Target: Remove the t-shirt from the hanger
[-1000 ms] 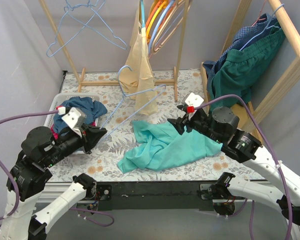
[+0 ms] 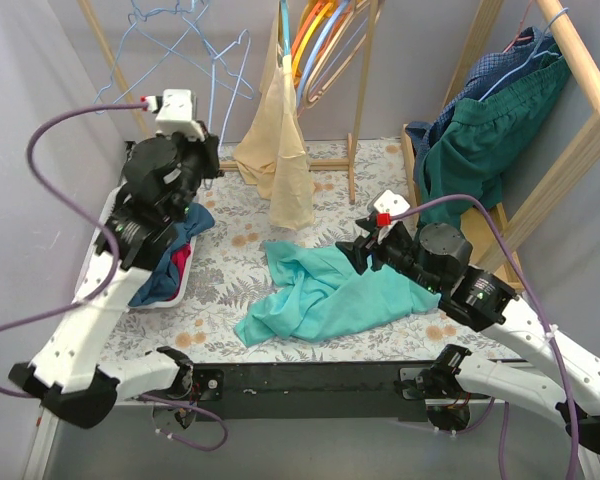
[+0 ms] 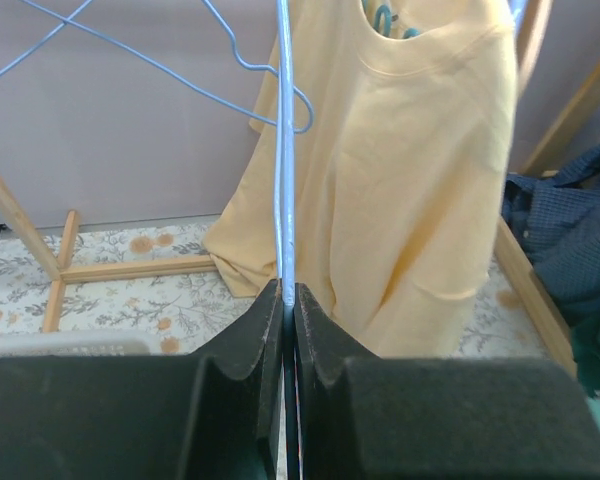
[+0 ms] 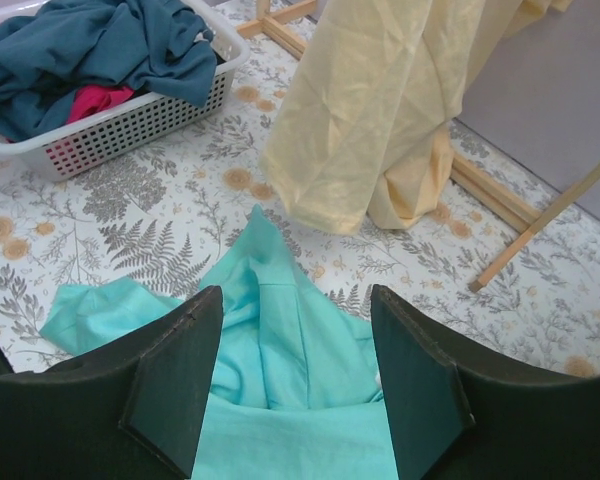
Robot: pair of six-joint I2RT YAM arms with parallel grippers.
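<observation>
A turquoise shirt (image 2: 330, 290) lies crumpled on the floral mat, with no hanger in it; the right wrist view shows the same turquoise cloth (image 4: 290, 340) below the fingers. My left gripper (image 2: 212, 160) is raised at the upper left, shut on a thin light-blue wire hanger (image 3: 285, 190) that stands up from its fingers. Over the shirt's upper edge, my right gripper (image 2: 358, 245) stands open, and nothing is between its fingers.
Other blue hangers (image 2: 175, 45) hang at the back left, close to the held one. A beige cloth (image 2: 290, 150) and several coloured hangers hang at back centre. A white basket (image 4: 130, 130) of clothes stands left. Green shorts (image 2: 485, 155) hang at right.
The left arm has swung up and back with its hanger, from over the mat's left side to near the hanging blue hangers. The right arm and turquoise shirt look unmoved.
</observation>
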